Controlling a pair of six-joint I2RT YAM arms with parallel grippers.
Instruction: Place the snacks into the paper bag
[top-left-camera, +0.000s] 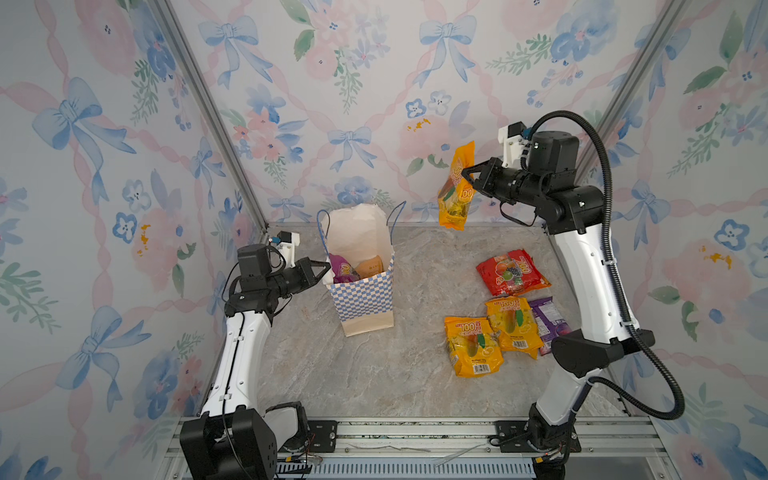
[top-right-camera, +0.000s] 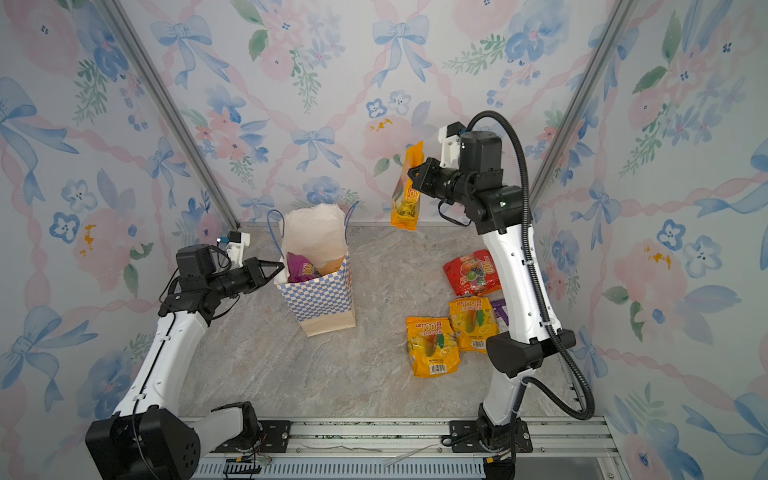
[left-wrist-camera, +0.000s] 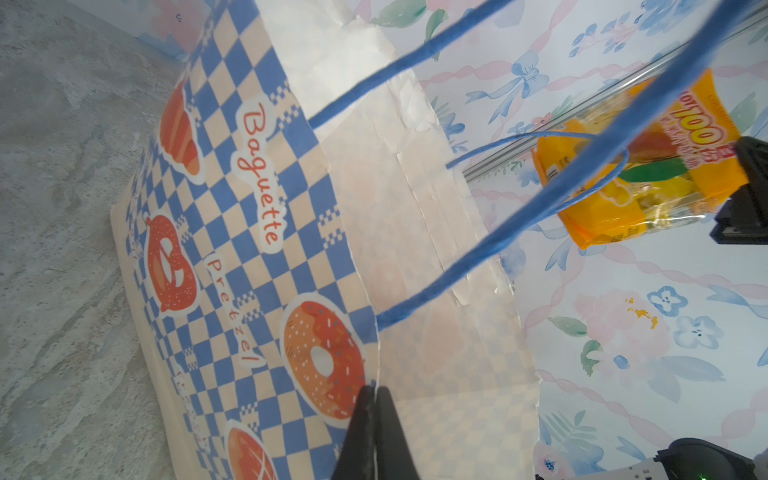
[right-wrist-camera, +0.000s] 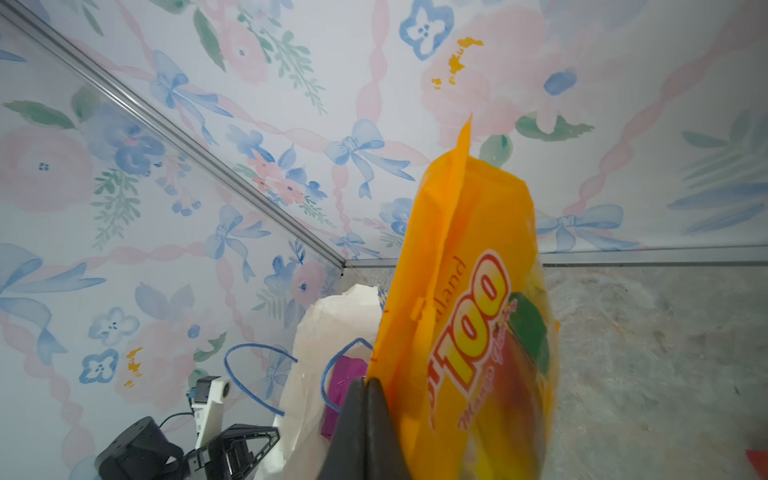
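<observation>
The checkered paper bag stands open with a purple snack and something orange-brown inside. My left gripper is shut on the bag's near left rim. High right of the bag, my right gripper is shut on a yellow mango snack bag, holding it upright by its edge in the air. On the table at right lie two yellow snack bags, a red one and a purple one.
Patterned walls surround the marble table on the back and sides. The table is clear between the paper bag and the snacks at right, and in front of the paper bag.
</observation>
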